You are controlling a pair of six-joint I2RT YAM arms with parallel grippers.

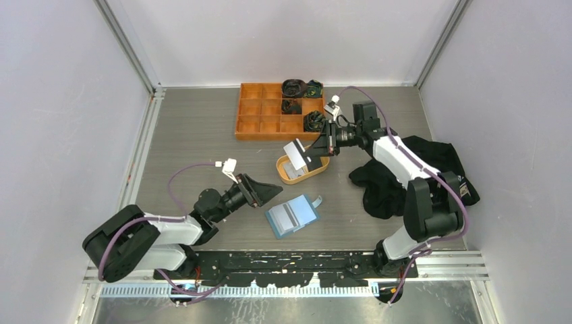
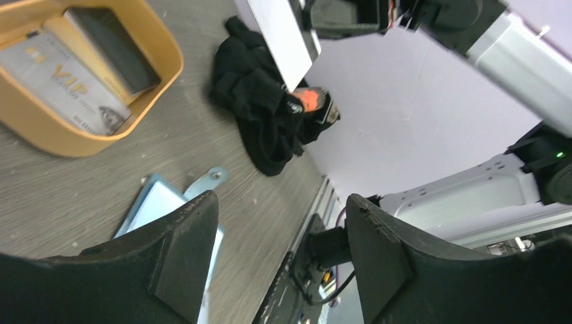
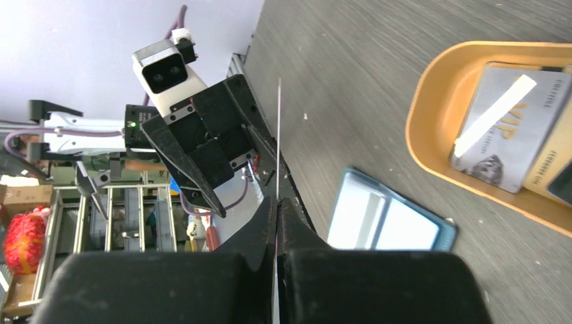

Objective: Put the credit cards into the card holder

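Note:
A white card with a dark stripe (image 1: 295,155) is held above the basket by my right gripper (image 1: 313,152), which is shut on its edge. In the right wrist view the card (image 3: 278,128) shows edge-on, rising from the fingertips. The oval basket (image 2: 64,145) holds more cards, among them a grey VIP card (image 2: 62,81) and a black one (image 2: 111,47). The light blue card holder (image 1: 293,216) lies open on the table, its strap pointing right. My left gripper (image 1: 268,198) stands open left of the holder, with nothing between its fingers.
An orange compartment tray (image 1: 260,128) with dark coiled items stands at the back. A black cloth (image 1: 378,189) lies at the right, near the right arm. The table's left part is clear.

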